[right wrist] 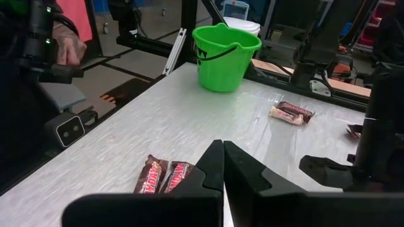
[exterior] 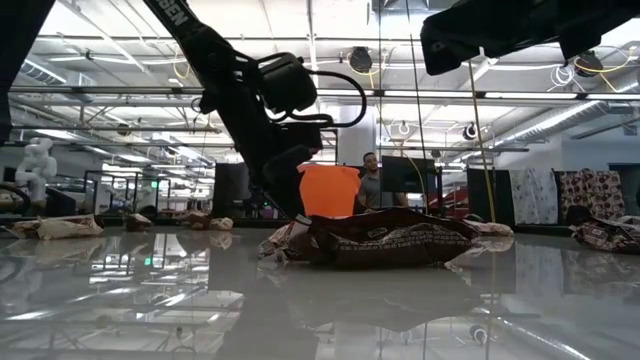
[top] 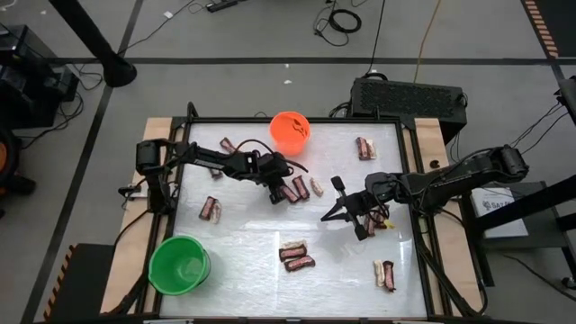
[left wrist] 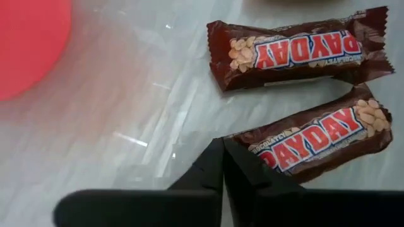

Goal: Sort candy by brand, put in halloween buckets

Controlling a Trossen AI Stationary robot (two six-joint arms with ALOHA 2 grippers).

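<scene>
Two brown Payday bars lie side by side in the left wrist view: an upper one (left wrist: 297, 53) and a lower, tilted one (left wrist: 322, 140). My left gripper is shut with nothing between its fingers, its tips at the left end of the lower bar and partly covering it. The orange bucket (top: 289, 133) stands at the table's back, beyond that gripper; the green bucket (top: 179, 265) is at the front left. Over the table's right side, my right gripper is shut and empty, with candies (top: 376, 219) close by in the high view.
Candy pairs are scattered around: at the front middle (top: 296, 257), front right (top: 385, 275), back right (top: 365, 148) and left (top: 210, 209). A light-wrapped candy (top: 316, 186) sits right of the Paydays. Bare table lies between the green bucket and the middle.
</scene>
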